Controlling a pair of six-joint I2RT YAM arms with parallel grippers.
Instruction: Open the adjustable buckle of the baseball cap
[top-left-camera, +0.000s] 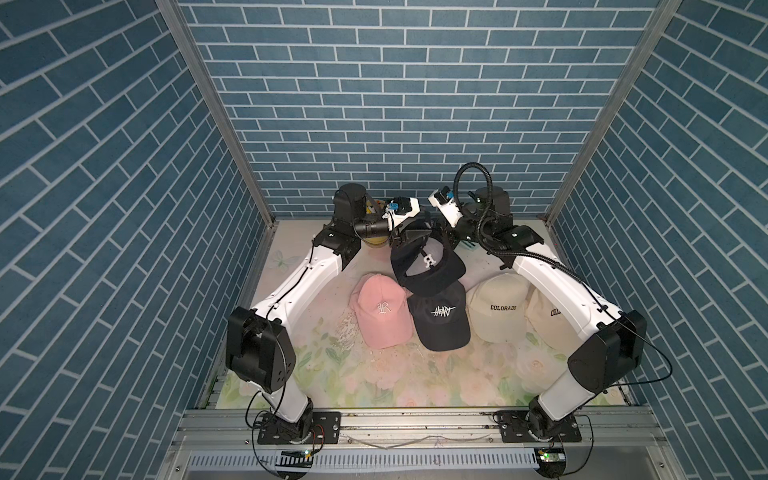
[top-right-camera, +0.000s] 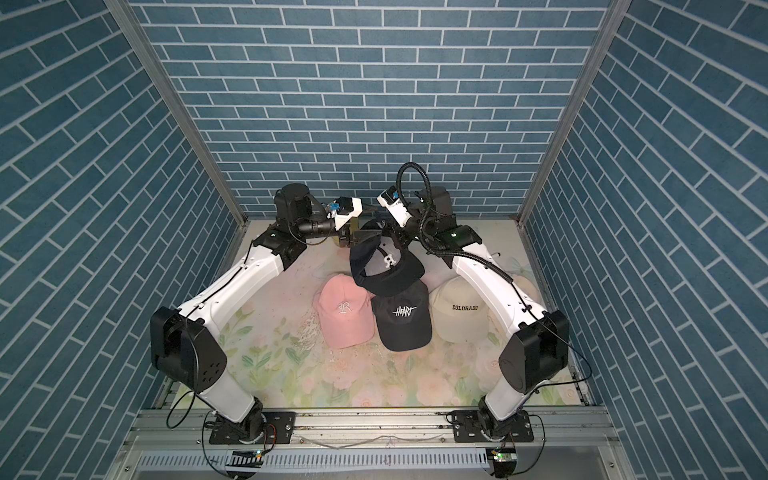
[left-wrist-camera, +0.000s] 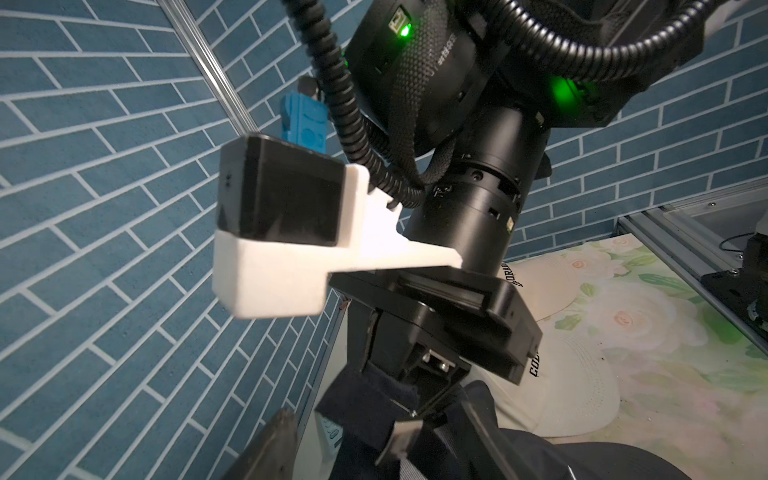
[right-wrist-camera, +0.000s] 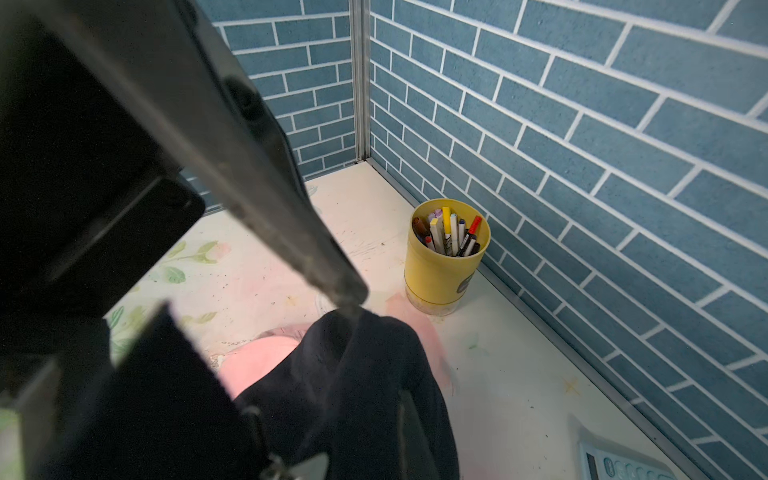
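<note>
A black cap (top-left-camera: 428, 276) is held raised between both grippers, above the other caps, underside up, in both top views. In the left wrist view its dark strap (left-wrist-camera: 364, 400) with a metal buckle (left-wrist-camera: 400, 440) rises toward my right gripper. My left gripper is open, its fingers either side of the buckle area. My right gripper (top-right-camera: 398, 236) is shut at the strap end, which seems pinched in it. In the right wrist view dark fabric (right-wrist-camera: 352, 384) and part of the metal buckle show below, blurred.
A pink cap (top-left-camera: 380, 312), a dark HEART cap (top-left-camera: 437, 320) and beige caps (top-left-camera: 497, 312) lie below. A yellow pen cup (right-wrist-camera: 440, 272) stands at the back, near a light blue device (right-wrist-camera: 616, 464). The table's front is clear.
</note>
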